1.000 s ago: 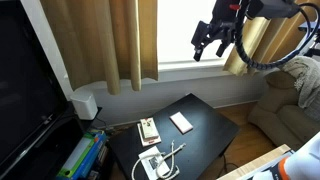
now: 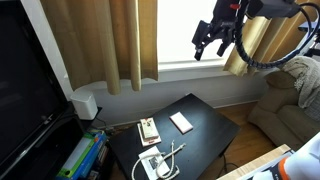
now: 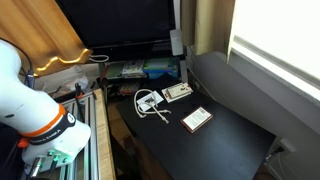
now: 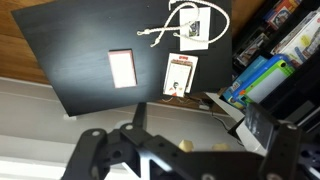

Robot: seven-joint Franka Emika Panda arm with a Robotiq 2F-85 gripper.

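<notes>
High above the black table (image 2: 196, 137), my gripper (image 2: 209, 51) stands open with nothing between its fingers. In the wrist view its dark fingers (image 4: 138, 116) are spread wide along the bottom. Flat on the table lies a small pale pinkish rectangle with a dark border (image 3: 196, 119). Near it is a cream-coloured box or card (image 3: 177, 92) with a picture and print on it. A white card (image 4: 194, 28) with a dark patch lies beside that, and a white cord (image 4: 165, 33) curls loosely across and around it.
Books or boxes (image 4: 263, 77) in several colours fill a spot beside the table. A large dark screen (image 3: 115, 25) stands behind them. Curtains and a bright window are at the back, with a sofa (image 2: 285, 115) to the right. Much of the tabletop is bare.
</notes>
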